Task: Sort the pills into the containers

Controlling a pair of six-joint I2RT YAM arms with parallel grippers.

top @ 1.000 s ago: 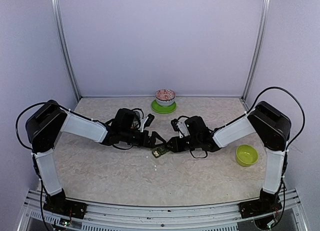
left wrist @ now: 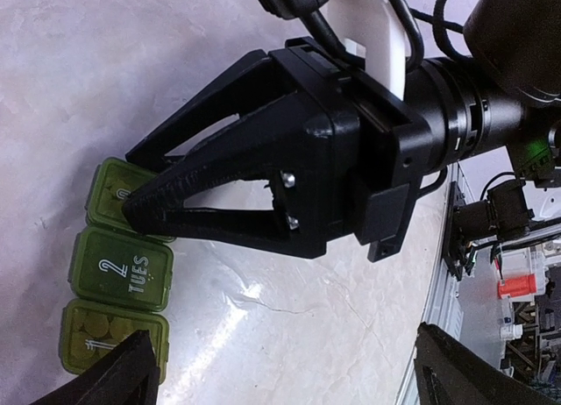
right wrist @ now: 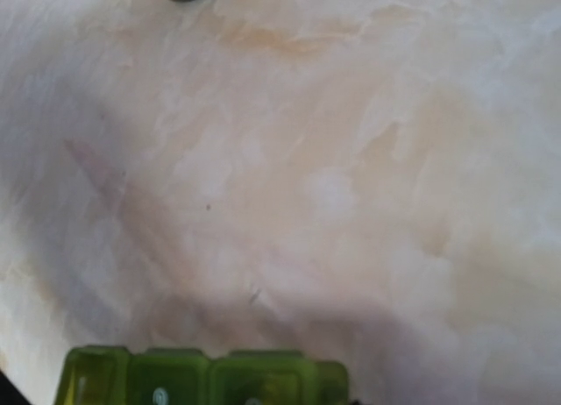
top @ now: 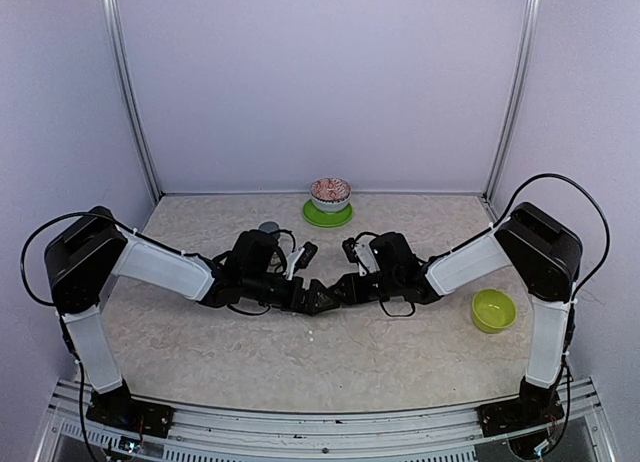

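Observation:
A green pill organiser with numbered day lids lies between the grippers; its compartments point(right wrist: 254, 379) also show at the bottom of the right wrist view. In the left wrist view my right gripper has its fingertips on the end compartment. My left gripper point(top: 305, 297) is open, reaching over the organiser from the left, its fingertips at the bottom corners of its wrist view. In the top view both grippers hide most of the organiser. A few small white pills point(top: 311, 334) lie on the table in front.
A patterned bowl point(top: 330, 190) sits on a green plate point(top: 328, 219) at the back. A yellow-green bowl point(top: 493, 311) is at the right. A cylindrical container point(top: 268, 228) stands behind the left arm. The front of the table is otherwise clear.
My left arm has moved toward the front and right, now covering more of the organiser. The right arm stays where it was.

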